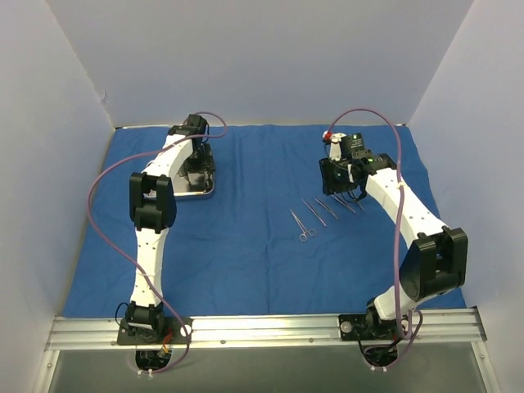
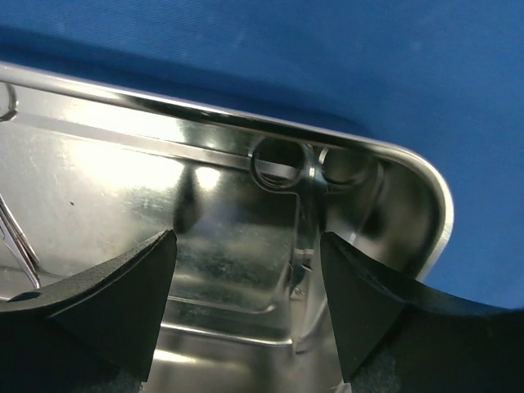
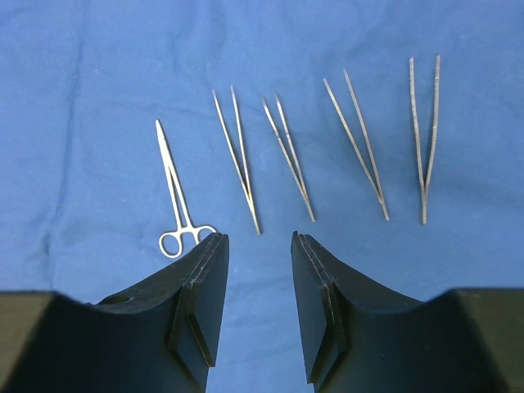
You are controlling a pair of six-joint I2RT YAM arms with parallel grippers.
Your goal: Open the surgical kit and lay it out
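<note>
My left gripper is open, low inside the steel tray (image 2: 426, 176) at its right end, over scissors or a clamp (image 2: 304, 221) with ring handles against the wall. Another instrument (image 2: 16, 233) lies at the tray's left. My right gripper is open and empty above the blue cloth, over laid-out instruments: scissors (image 3: 180, 221) and several tweezers-like pieces (image 3: 246, 180), lying side by side in a row.
The blue cloth (image 1: 254, 278) is clear in the middle and front. Pale walls surround it at back and sides; a metal rail (image 1: 262, 326) runs along the front.
</note>
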